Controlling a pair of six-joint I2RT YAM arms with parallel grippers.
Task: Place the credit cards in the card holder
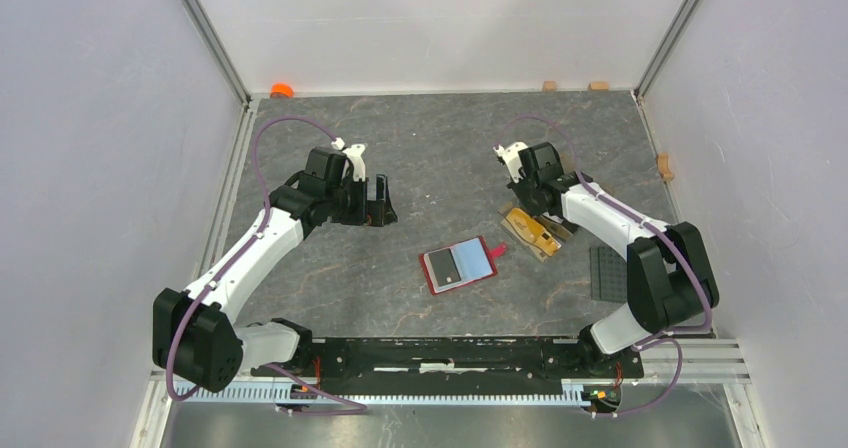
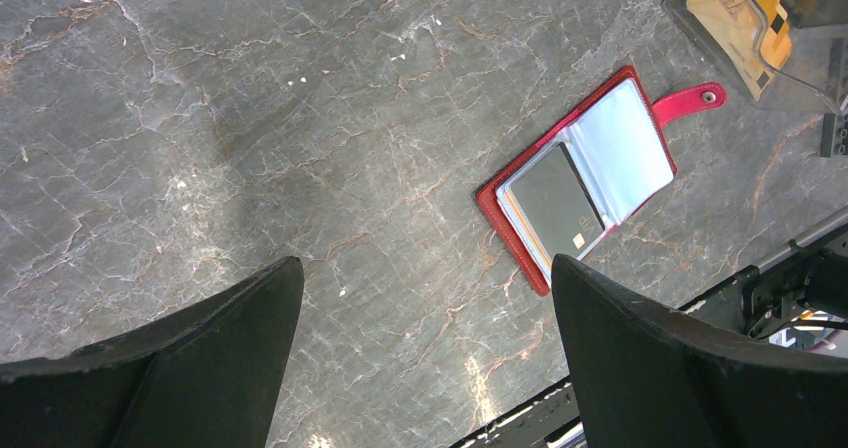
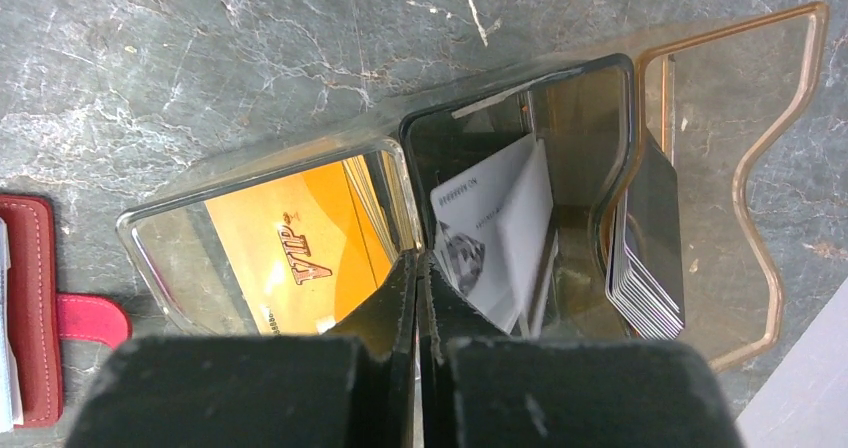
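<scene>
The red card holder [image 1: 428,276] lies spread flat on the table, a dark card [image 2: 553,200] in its left-hand pocket. White credit cards [image 3: 505,218] lean inside the middle compartment of the clear card box [image 3: 520,78], one flipped over to the far side. Yellow VIP cards [image 3: 290,238] fill the compartment beside it. In the right wrist view my right gripper is shut at the divider between those two compartments, its tips together and nothing between them; the white card is outside them. My left gripper stands open over bare table, left of the holder.
A third compartment with an amber rim [image 3: 820,58] holds several cards on edge. A dark ribbed pad [image 1: 608,273] sits at the table's right front. The table's middle and back are mostly clear. An orange object [image 1: 282,90] sits at the back left corner.
</scene>
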